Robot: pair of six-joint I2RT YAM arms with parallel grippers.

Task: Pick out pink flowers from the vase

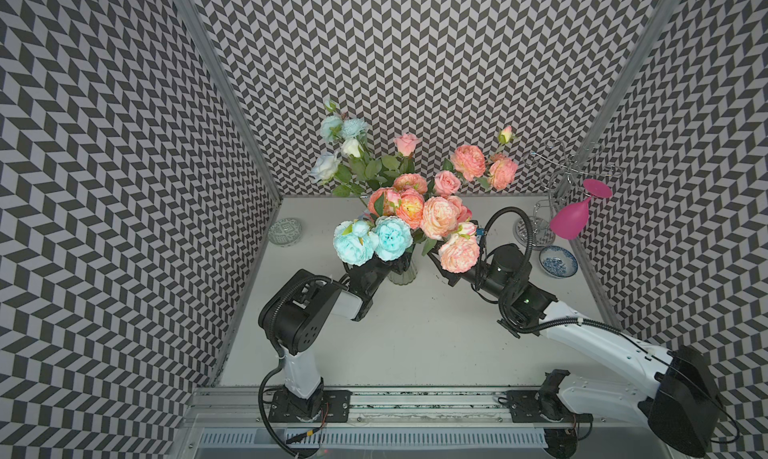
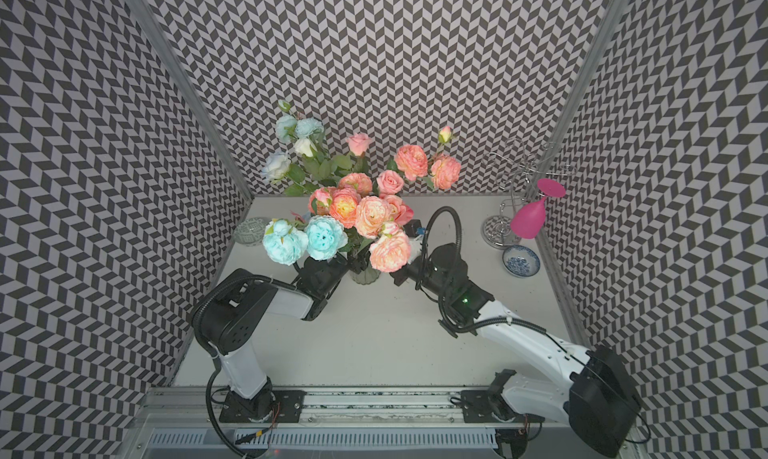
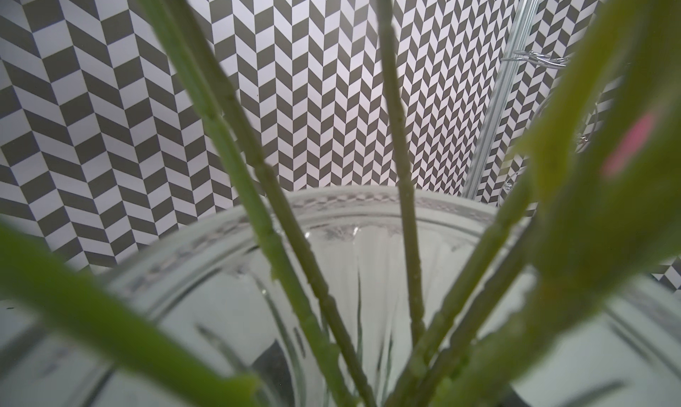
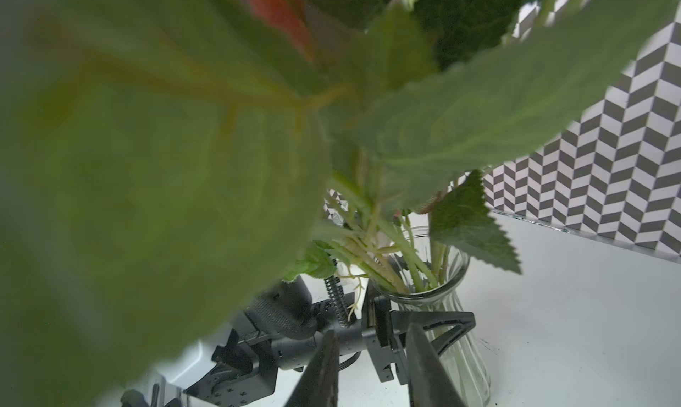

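A ribbed glass vase holds a large bunch of flowers. Its pink and peach blooms spread over the middle and right, and a pale peach one hangs low near my right gripper. Pale blue blooms cover part of my left gripper. Just below the rim, the left gripper is shut on the vase. My right gripper stands open to the right of the vase, nothing held between its fingers. Large leaves block much of the right wrist view.
At the right stand a wire rack with a pink goblet and a blue patterned dish. A round glass dish lies at the left. The front of the table is clear.
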